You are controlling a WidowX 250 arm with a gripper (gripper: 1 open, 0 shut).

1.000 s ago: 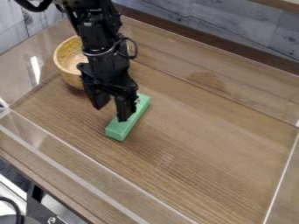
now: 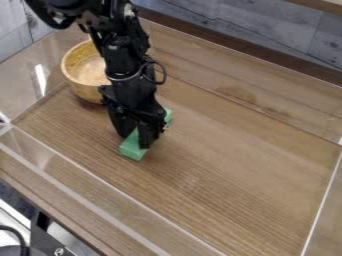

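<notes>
A black robot arm reaches down from the top left, its gripper [image 2: 136,130] low over a green block [image 2: 134,148] on the wooden table. The fingers are at the block's upper part and cover some of it; whether they grip it or how far apart they stand is unclear.
A yellow-tan bowl [image 2: 84,68] sits at the upper left behind the arm. The wooden table [image 2: 247,170] is bare across the right and front. A grey wall runs along the top right, and a dark cable lies at the bottom left corner.
The gripper has moved down and forward onto the green block, which is now more covered by the fingers.
</notes>
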